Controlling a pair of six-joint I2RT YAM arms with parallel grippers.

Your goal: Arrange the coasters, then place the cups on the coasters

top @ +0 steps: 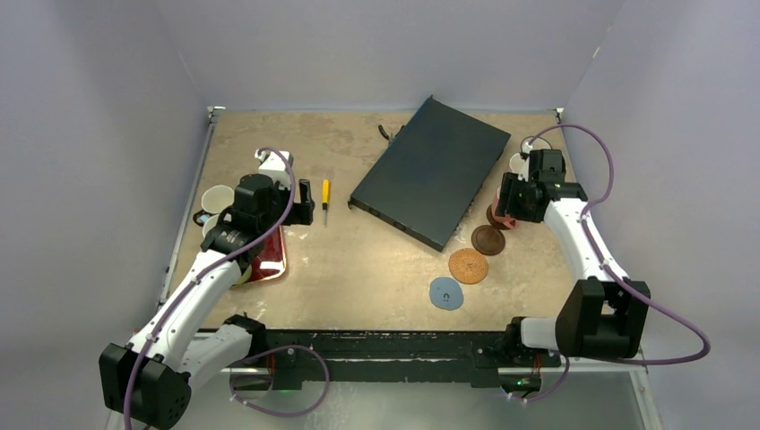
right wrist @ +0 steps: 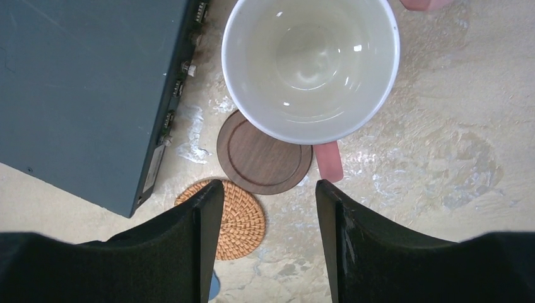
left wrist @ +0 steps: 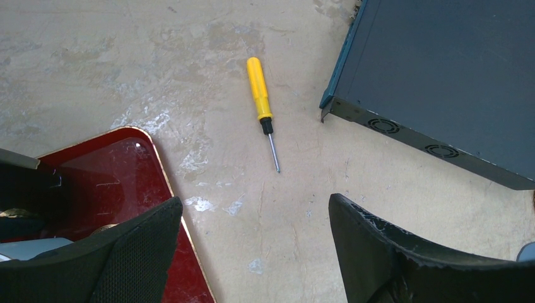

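Note:
A pink cup with a white interior (right wrist: 309,63) stands on or over a dark coaster at the right, largely hidden by my right gripper (top: 509,193) in the top view. In the right wrist view, that gripper's fingertips are apart just below the cup's rim and handle; whether they grip anything is unclear. A brown coaster (top: 488,239), a woven coaster (top: 468,266) and a blue coaster (top: 445,293) form a row toward the front. My left gripper (top: 305,202) stands open and empty above the table near the yellow screwdriver (left wrist: 258,88).
A large black metal box (top: 430,170) fills the back middle. A red tray (left wrist: 135,177) and cups (top: 218,199) lie at the left, partly under the left arm. More cups (top: 518,161) stand at the back right. The front middle is clear.

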